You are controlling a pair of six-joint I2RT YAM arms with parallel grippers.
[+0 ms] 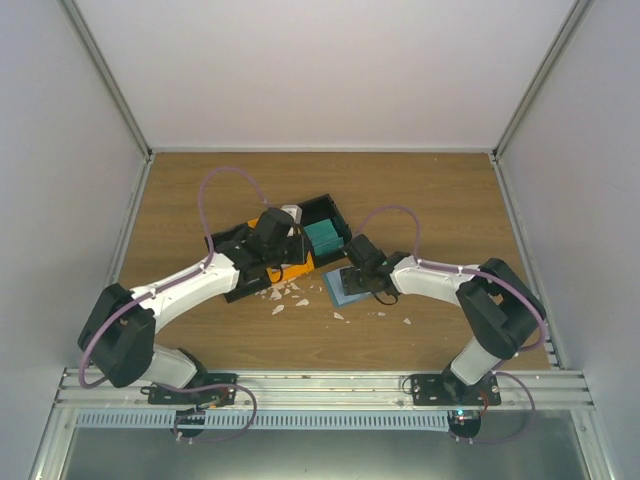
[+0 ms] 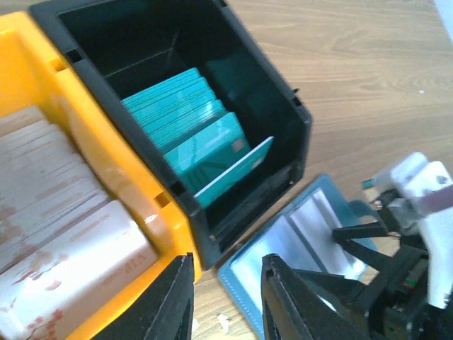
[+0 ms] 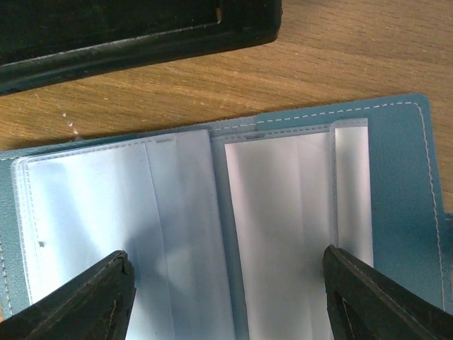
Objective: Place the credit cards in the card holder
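Observation:
The blue card holder [image 3: 244, 119] lies spread on the table with clear sleeves; white inserts [image 3: 283, 205] show through them. Above it my right gripper is part open, its fingers [image 3: 106, 290] apart with nothing between them. Teal cards [image 2: 205, 152] stand in the right black bin [image 2: 287, 117], one leaning forward at its front. White cards [image 2: 85, 262] fill the yellow bin [image 2: 152, 205]. My left gripper hangs by the front of the bins, part open and empty. The top view shows its arm over the yellow bin.
Another black bin [image 1: 240, 290] stands at the left of the row. White scraps [image 1: 278, 309] litter the table in front of the bins. Bare wood [image 1: 430, 180] lies to the back right. Both arms are close together around the card holder.

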